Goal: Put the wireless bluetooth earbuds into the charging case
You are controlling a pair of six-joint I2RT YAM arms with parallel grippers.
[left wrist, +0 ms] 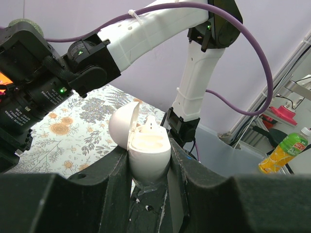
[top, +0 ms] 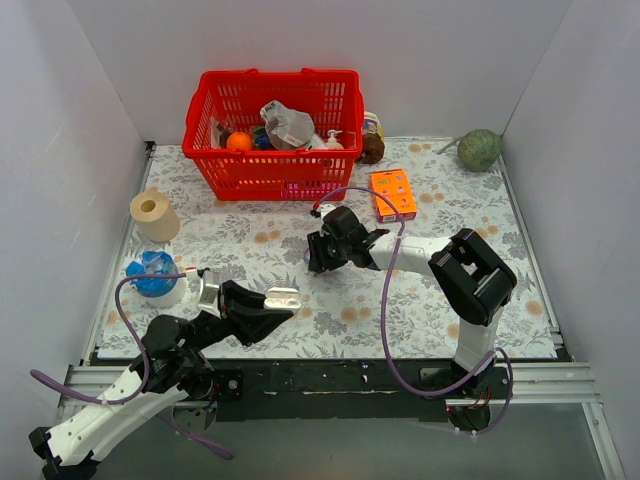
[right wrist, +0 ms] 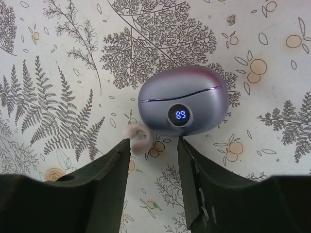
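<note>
A white charging case [left wrist: 150, 154] with its lid [left wrist: 124, 124] raised is clasped in my left gripper, above the table's front edge in the top view. Whether its slots hold anything cannot be made out. In the right wrist view, a small pale pink, ring-shaped piece, apparently an earbud [right wrist: 141, 146], lies on the patterned cloth. My right gripper hangs open over it, the piece nearer the left fingertip. Just beyond lies a rounded purple-grey pod [right wrist: 184, 97] with a lit round display. From the top, the right gripper [top: 315, 254] mostly hides both.
Behind the right gripper stands a red basket [top: 260, 180] of mixed items, with an orange box [top: 393, 195] beside it. A paper roll [top: 154, 215] and a blue-topped container [top: 153, 272] occupy the left side. Cloth between the arms is mostly clear.
</note>
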